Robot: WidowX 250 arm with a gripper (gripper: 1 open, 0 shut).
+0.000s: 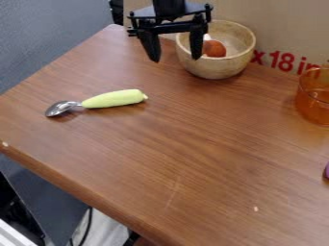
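My black gripper [175, 48] hangs at the top, over the left rim of a wooden bowl [221, 63], its two fingers apart with nothing clearly between them. A reddish-brown round item [214, 48] lies inside the bowl, partly behind the right finger. A spoon [113, 99] with a pale yellow-green handle and steel head lies on the table at the left.
An orange translucent cup [313, 98] stands at the right edge, with a small purple thing [325, 172] below it. A cardboard panel [290, 34] rises behind the bowl. The middle and front of the wooden table [193, 173] are clear.
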